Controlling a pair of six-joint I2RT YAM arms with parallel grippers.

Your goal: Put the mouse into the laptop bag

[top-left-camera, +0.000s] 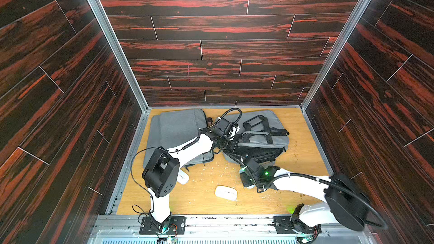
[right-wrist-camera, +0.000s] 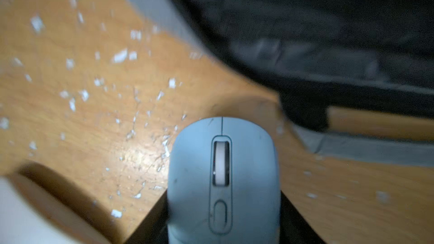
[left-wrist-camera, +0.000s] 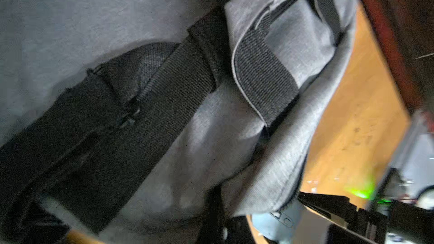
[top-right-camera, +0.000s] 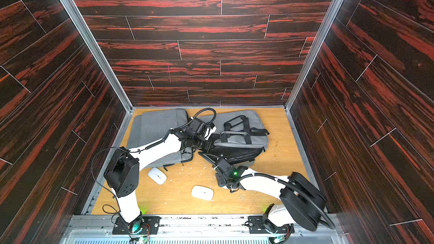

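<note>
Pinched between the fingers of my right gripper is a light blue mouse [right-wrist-camera: 194,167], scroll wheel facing up. It hangs a little over the table in front of the grey laptop bag [top-left-camera: 279,141], close to the bag's dark open mouth [right-wrist-camera: 343,31]. The left wrist view also shows part of this blue mouse [left-wrist-camera: 275,223], partly covered by the right fingers. At the bag's left front corner, my left gripper [top-left-camera: 234,146] is shut on the bag's opening edge, which stands lifted; its fingertips are mostly hidden by fabric.
A white mouse [top-left-camera: 226,193] lies on the front middle of the table, and another white mouse [top-right-camera: 157,175] rests farther left beside a grey bag section [top-left-camera: 176,128]. Small white flecks dot the wood. Table right of the laptop bag is bare.
</note>
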